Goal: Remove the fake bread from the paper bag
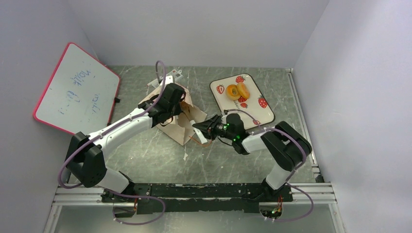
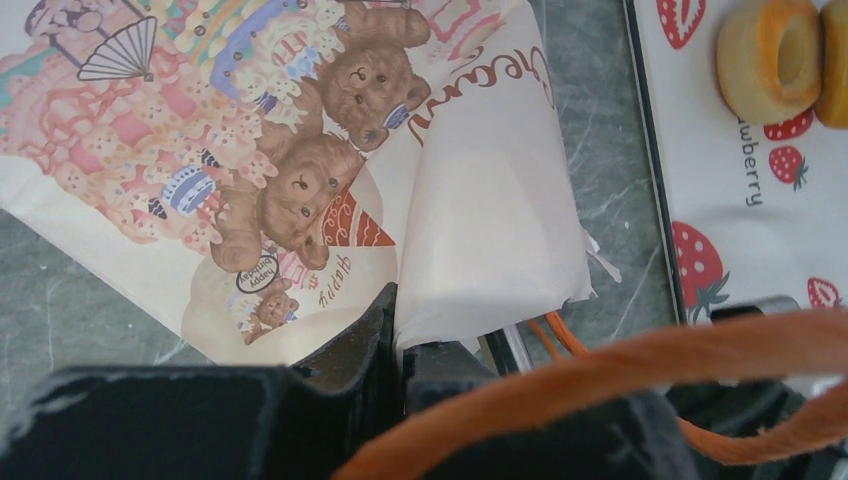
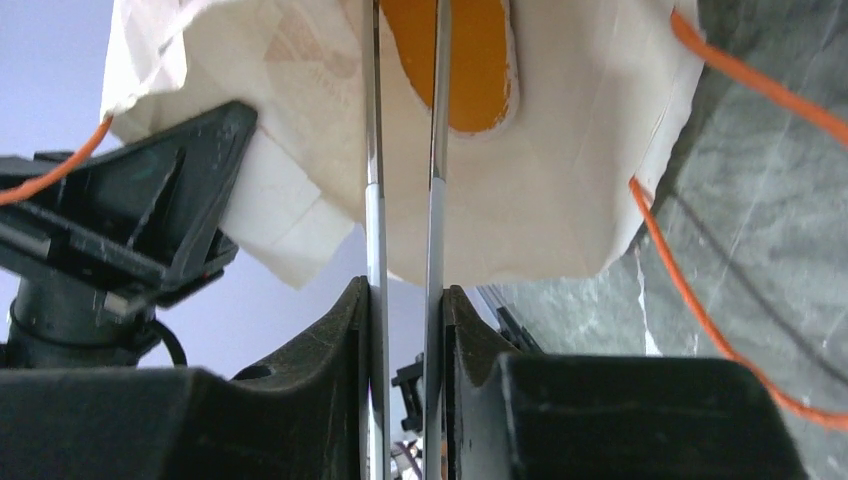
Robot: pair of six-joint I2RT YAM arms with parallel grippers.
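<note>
The paper bag [image 1: 172, 131], printed with bears [image 2: 300, 190], lies on its side with its mouth open to the right. My left gripper is shut on the folded paper at the bag's edge. My right gripper holds a pair of tongs reaching into the bag, their two long metal arms a short way apart over an orange-brown fake bread [image 3: 480, 80] inside; whether the bread is held between them cannot be told, as the tips are out of frame.
A strawberry tray [image 1: 223, 102] with two breads [image 1: 233, 92] stands at the right behind my right arm. A whiteboard [image 1: 75, 90] leans at the left. The front of the table is fairly clear.
</note>
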